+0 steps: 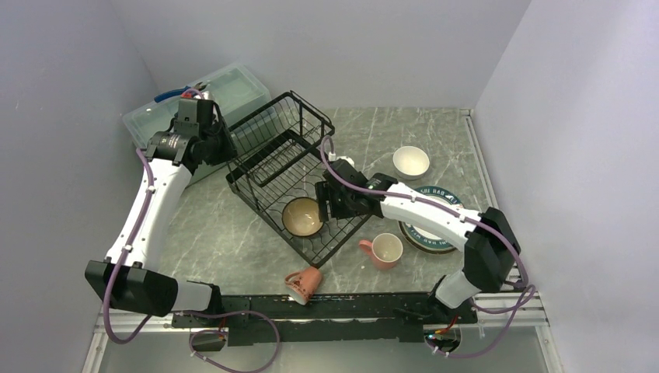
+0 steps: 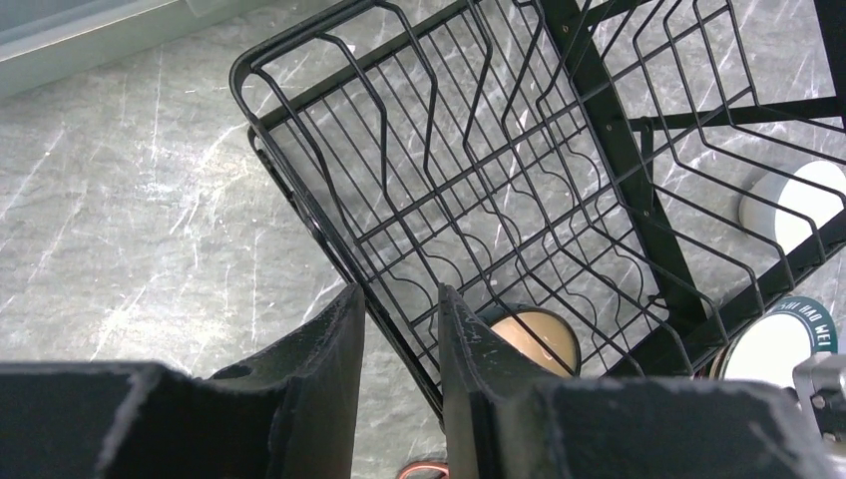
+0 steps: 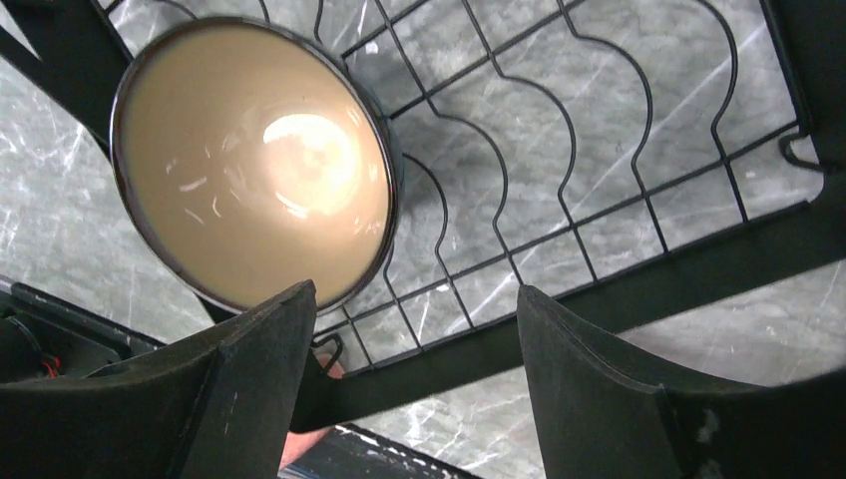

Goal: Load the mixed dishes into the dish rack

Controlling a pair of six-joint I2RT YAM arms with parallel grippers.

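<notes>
The black wire dish rack (image 1: 256, 186) stands on the marble mat, a tan bowl (image 1: 302, 216) lying in its lower level. My left gripper is shut on the rack's rim at its upper edge. My right gripper is open above the lower level, beside the bowl, nothing between its fingers. A white bowl (image 1: 411, 159), a patterned plate (image 1: 431, 241) and an upright pink mug (image 1: 382, 249) stand right of the rack. A second mug (image 1: 303, 284) lies on its side at the front.
A translucent bin (image 1: 148, 118) with blue pliers on it sits behind my left arm at the back left. The left front and back right of the mat have free room.
</notes>
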